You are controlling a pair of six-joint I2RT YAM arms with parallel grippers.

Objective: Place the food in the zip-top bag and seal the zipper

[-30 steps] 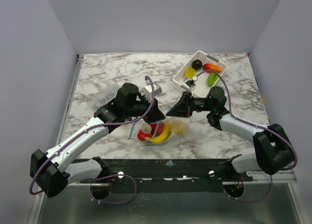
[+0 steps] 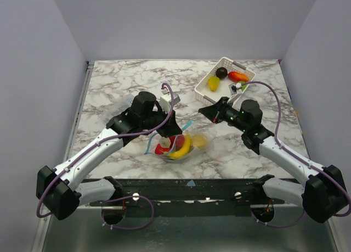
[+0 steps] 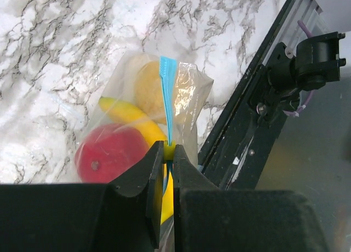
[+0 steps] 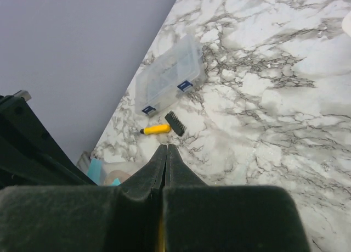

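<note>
The clear bag (image 2: 192, 153) lies at the front centre holding a banana (image 3: 126, 112), a red fruit (image 3: 109, 153) and a round yellowish fruit (image 3: 148, 90). Its blue zipper strip (image 3: 167, 93) runs up from my left gripper, which is shut on the zipper's yellow slider. My right gripper (image 2: 202, 110) is up and to the right of the bag, shut, with nothing showing between its fingers; in the right wrist view its shut fingertips (image 4: 164, 158) point over bare marble.
A white basket (image 2: 211, 90) with produce stands at back right. A clear plastic box (image 4: 167, 76) lies beyond, with a small yellow tool (image 4: 158, 129) and a dark comb-like piece (image 4: 175, 123) near it. Marble around the bag is mostly clear.
My right gripper has moved away from the zipper end, rightward and slightly up in the top view. My left gripper has moved only slightly.
</note>
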